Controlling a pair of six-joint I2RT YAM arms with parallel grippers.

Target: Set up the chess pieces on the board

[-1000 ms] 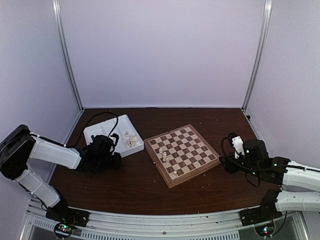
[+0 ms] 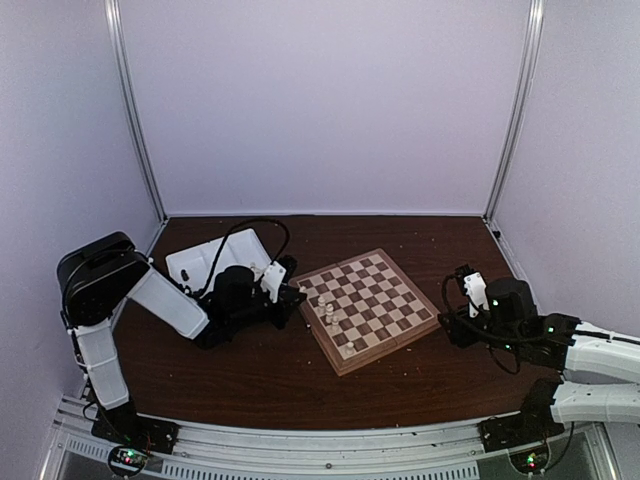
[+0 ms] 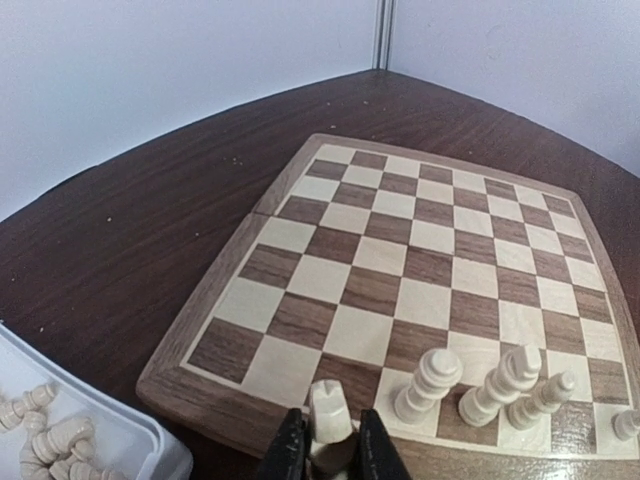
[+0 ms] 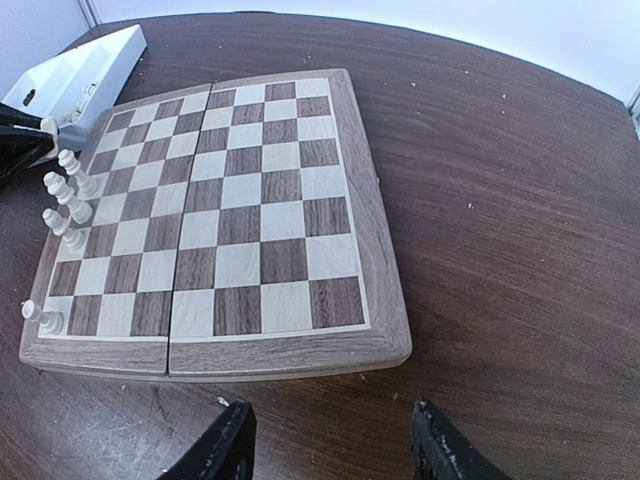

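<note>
The chessboard [image 2: 375, 300] lies mid-table, with several white pieces standing along its left edge, among them a tall piece [image 3: 490, 400], a shorter one [image 3: 430, 385] and a pawn [image 4: 45, 318] at the near corner. My left gripper is shut on a white piece [image 3: 329, 410], held over the board's left border beside those pieces. My right gripper stands open on the board's right side, fingers empty, over bare table.
A white tray [image 2: 190, 258] at the back left holds loose white pieces [image 3: 65, 440], partly hidden by the left arm in the top view. The table behind and right of the board [image 4: 500, 220] is clear.
My left gripper has moved right from over the tray to the board's left edge, rising with the arm. The right arm has not visibly moved.
</note>
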